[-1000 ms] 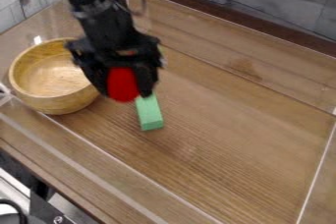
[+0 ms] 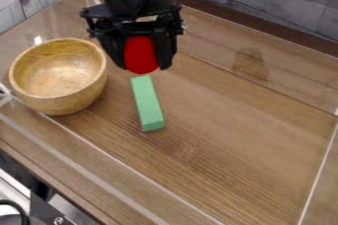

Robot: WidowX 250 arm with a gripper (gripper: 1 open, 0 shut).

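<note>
A black robot arm reaches down from the top of the view, its gripper [image 2: 137, 53] over a red object [image 2: 140, 49]. Whether its fingers are closed on that object is hard to tell. Below it a green rectangular block [image 2: 146, 104] lies on the wooden table [image 2: 244, 150]. To the left sits a round tan wooden bowl [image 2: 53, 79], which looks empty.
The right side and front of the table are clear wood. A pale edge and wall run along the top left and right, and some dark cables lie at the lower left corner.
The arm and the red object have moved up the view, away from the front, uncovering more of the green block. The bowl has stayed in place.
</note>
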